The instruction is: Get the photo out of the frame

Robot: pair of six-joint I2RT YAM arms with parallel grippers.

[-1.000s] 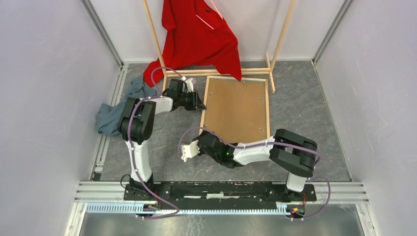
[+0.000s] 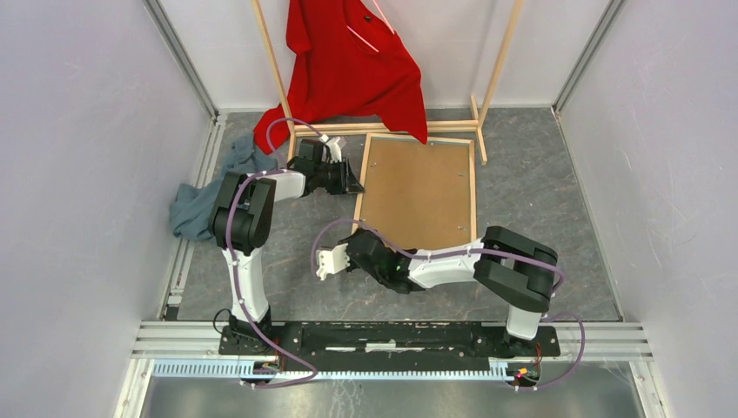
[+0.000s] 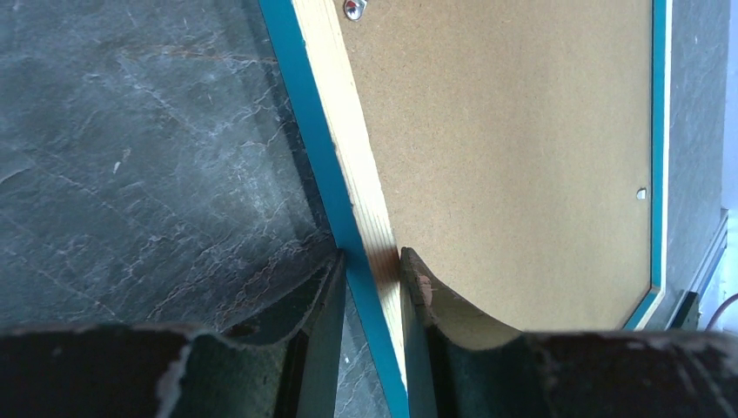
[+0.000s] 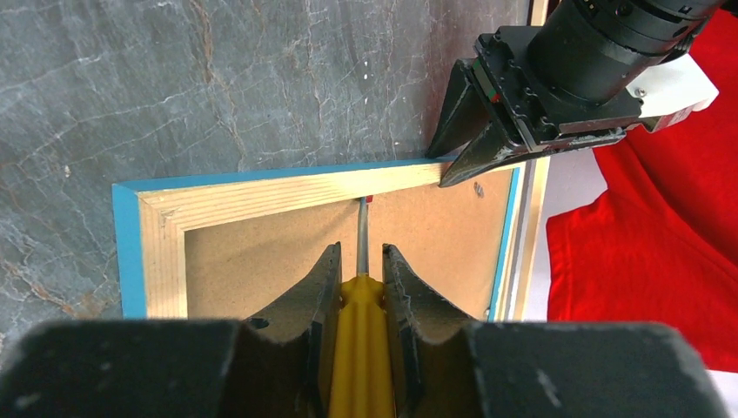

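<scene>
The photo frame [image 2: 418, 192] lies back-up, its brown backing board [image 3: 513, 157] held by small metal clips [image 3: 353, 9] inside a blue-edged wooden rim [image 4: 261, 190]. My left gripper [image 2: 352, 185] is at the left rim; in the left wrist view its fingertips straddle that rim [image 3: 374, 244], close on both sides. My right gripper is shut on a yellow-handled screwdriver [image 4: 361, 348], whose thin shaft points at the inner edge of the same rim, by a small red spot.
A wooden rack with a red garment [image 2: 348, 70] stands just behind the frame. A blue-grey cloth [image 2: 191, 209] lies at the left. Grey table shows to the right of the frame.
My right arm has shifted slightly toward the back and left with the screwdriver. My left arm looks unmoved.
</scene>
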